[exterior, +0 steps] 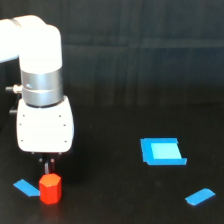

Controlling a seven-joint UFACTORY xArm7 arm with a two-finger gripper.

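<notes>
A small red block (pixel 50 189) is at the lower left of the camera view, beside a strip of blue tape. Directly above and partly behind it are the dark fingers of my gripper (pixel 46 167), pointing down from the white hand of the arm. The fingertips are small and dark against the black background. Whether they are open or shut, or grip the block, I cannot make out.
Blue tape frames a pale square (pixel 165 151) right of centre. One loose tape strip (pixel 200 197) lies at the lower right, another (pixel 26 187) left of the block. The dark surface between the block and the square is clear.
</notes>
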